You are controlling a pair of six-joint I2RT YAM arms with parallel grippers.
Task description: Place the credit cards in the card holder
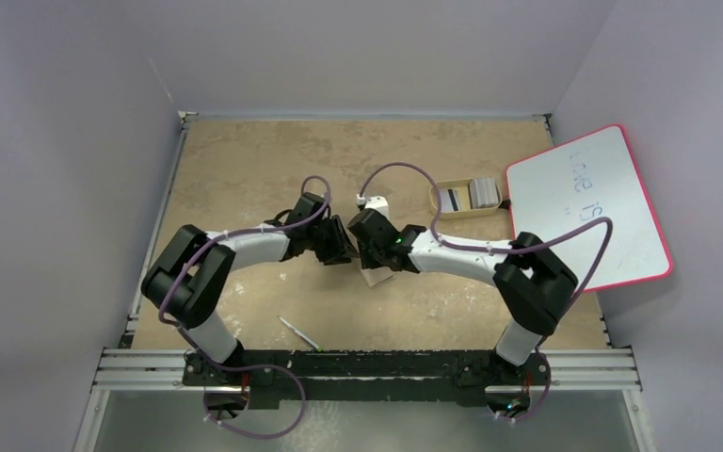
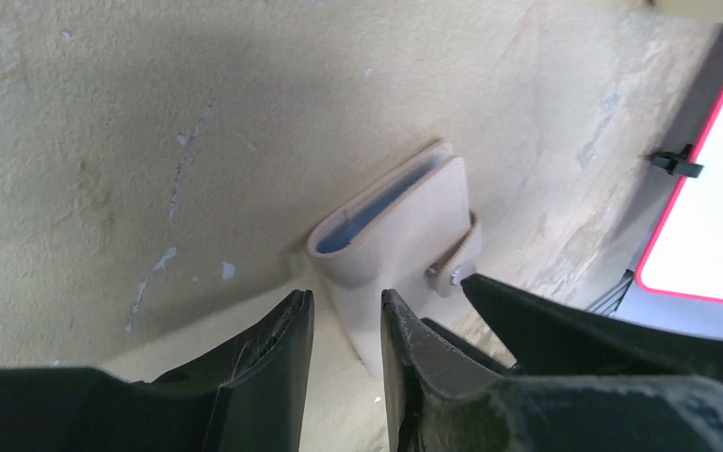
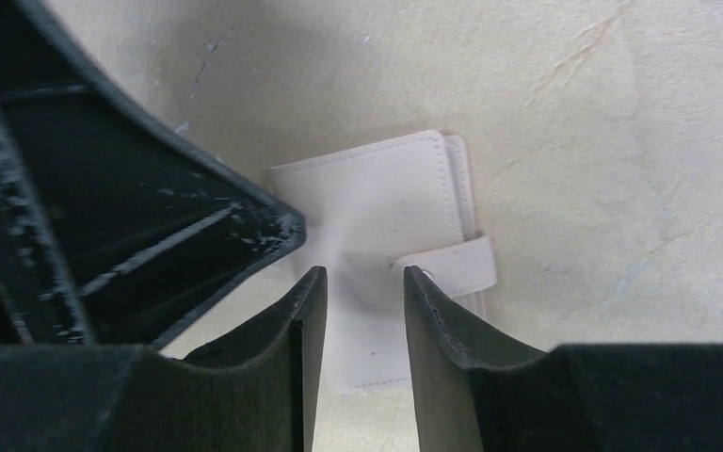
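The pale pink card holder (image 1: 377, 277) lies on the table under my right gripper. In the left wrist view the holder (image 2: 405, 235) shows an open pocket and a snap strap. My left gripper is part open beside the holder, nothing visible held between its fingers. My right gripper is part open just over the holder (image 3: 377, 202), its fingertips near the strap; whether they touch it I cannot tell. Cards (image 1: 483, 191) stand in a beige tray (image 1: 466, 212) at the back right.
A whiteboard (image 1: 584, 226) with a pink edge lies on the right. A pen (image 1: 298, 333) lies near the front edge. The back and left of the table are otherwise clear.
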